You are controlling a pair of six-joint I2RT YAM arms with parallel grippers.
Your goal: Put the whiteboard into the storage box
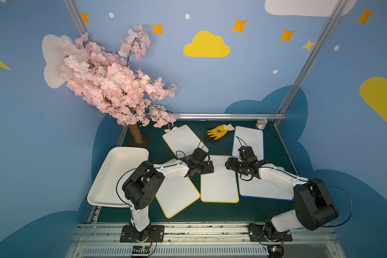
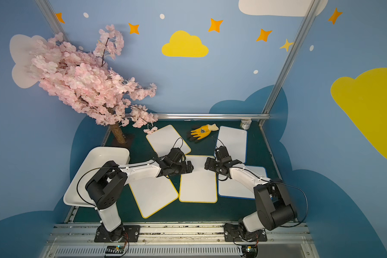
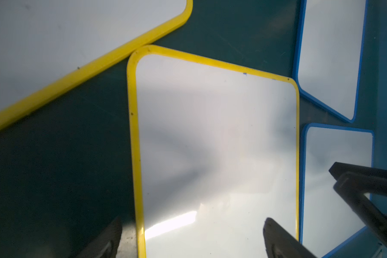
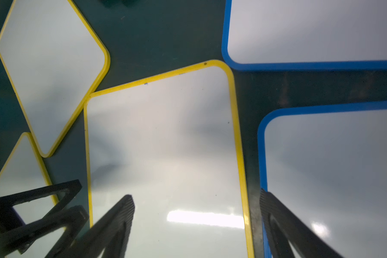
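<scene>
A white whiteboard with a yellow rim (image 1: 219,185) lies flat at the middle of the table. Above its left edge hangs my left gripper (image 1: 211,166), open and empty; in the left wrist view its fingertips (image 3: 111,236) straddle that yellow edge. Over the board's right side is my right gripper (image 1: 228,164), also open, with nothing held. In the right wrist view its fingers (image 4: 120,215) stand either side of the right yellow edge. The storage box, a white bin (image 1: 116,172), stands at the far left and its visible inside is bare.
Other yellow-rimmed boards (image 1: 178,193) lie left and behind, and blue-rimmed boards (image 1: 262,187) lie right, close to the middle one. A glove (image 1: 219,132) and a jar (image 1: 261,124) sit at the back. The blossom tree (image 1: 135,133) rises behind the bin.
</scene>
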